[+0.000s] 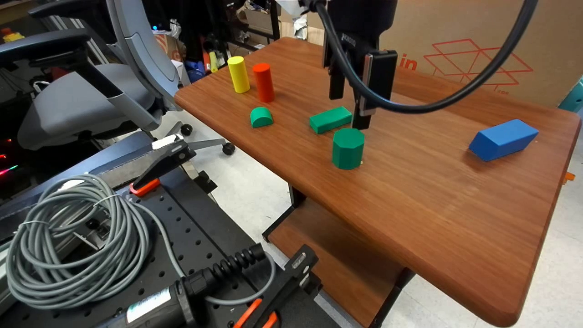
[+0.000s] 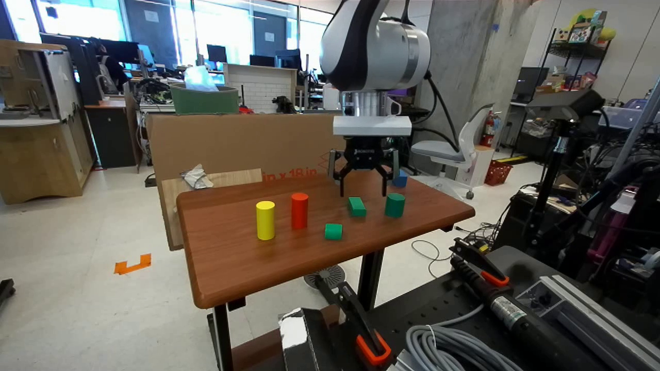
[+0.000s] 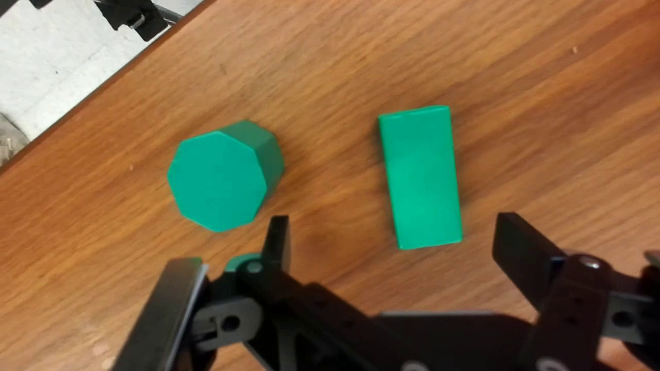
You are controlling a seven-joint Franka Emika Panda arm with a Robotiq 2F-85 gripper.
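Note:
My gripper is open and empty, its two fingers spread wide above the table. A flat green rectangular block (image 3: 422, 179) lies just beyond the fingertips in the wrist view, lined up with the gap between them. To its left stands a green octagonal prism (image 3: 217, 180), upright and apart from the block. In exterior view 1 the gripper (image 1: 348, 109) hangs beside and behind the rectangular block (image 1: 330, 119), one fingertip partly behind the top of the prism (image 1: 348, 147). Contact with either cannot be made out.
A green half-round block (image 1: 261, 117), a red cylinder (image 1: 263, 82) and a yellow cylinder (image 1: 238, 74) stand on the table toward the chair. A blue block (image 1: 503, 140) lies at the other end. The table (image 1: 437, 218) is clear in front of it.

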